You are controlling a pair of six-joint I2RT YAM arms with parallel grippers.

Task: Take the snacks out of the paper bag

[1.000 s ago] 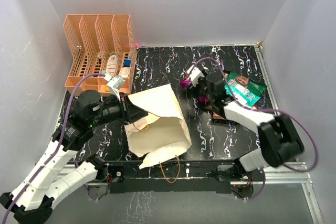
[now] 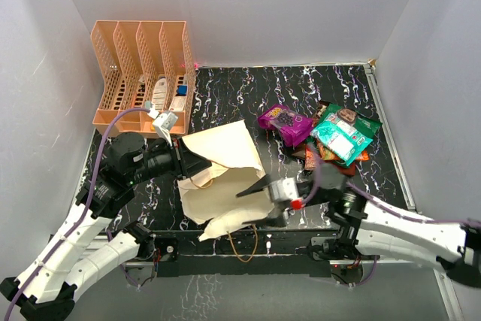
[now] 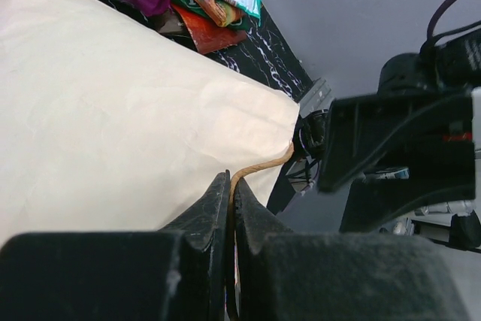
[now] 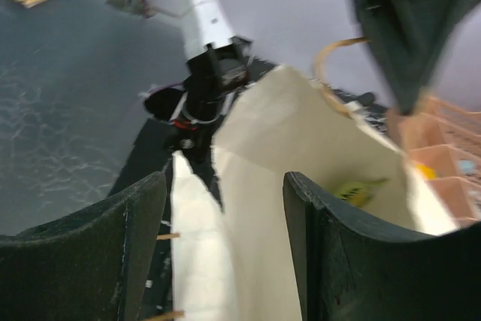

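The cream paper bag (image 2: 218, 144) lies on the dark table with its mouth toward the front right. My left gripper (image 2: 207, 165) is shut on the bag's thin cord handle (image 3: 259, 165), which runs between its fingertips in the left wrist view. My right gripper (image 2: 243, 207) stands open at the bag's mouth, nothing between its fingers; its view shows the bag's edge beyond them. Inside the bag there is a small yellow-green item (image 4: 359, 192), blurred. Outside, a purple snack pack (image 2: 285, 123) and a teal one (image 2: 340, 137) lie at the right.
More packets, including a dark green one (image 2: 368, 127), lie under and around the teal pack. An orange divided rack (image 2: 139, 35) stands at the back left. A second cord handle (image 2: 244, 255) hangs over the front edge. The back middle is clear.
My right gripper has gone from above the purple pack, down and left to the bag's mouth. The purple pack now shows uncovered. My left arm and the bag have stayed put.
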